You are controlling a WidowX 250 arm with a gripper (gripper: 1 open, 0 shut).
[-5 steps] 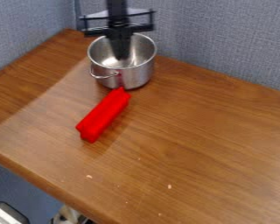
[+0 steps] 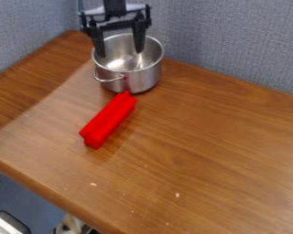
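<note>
A black gripper (image 2: 117, 37) hangs at the top centre of the camera view, its two fingers apart over a steel pot (image 2: 129, 69) with a wire handle, nothing visible between them. The fingertips are at about the pot's rim. A red elongated block (image 2: 107, 120) lies diagonally on the wooden table in front of the pot, apart from the gripper.
The wooden table (image 2: 211, 155) is clear to the right and at the left. Grey textured walls (image 2: 234, 46) stand behind and to the left. The table's edge runs along the lower left, with dark objects below it.
The gripper has moved left and its fingers now show wider apart over the pot. The pot and red block appear unmoved.
</note>
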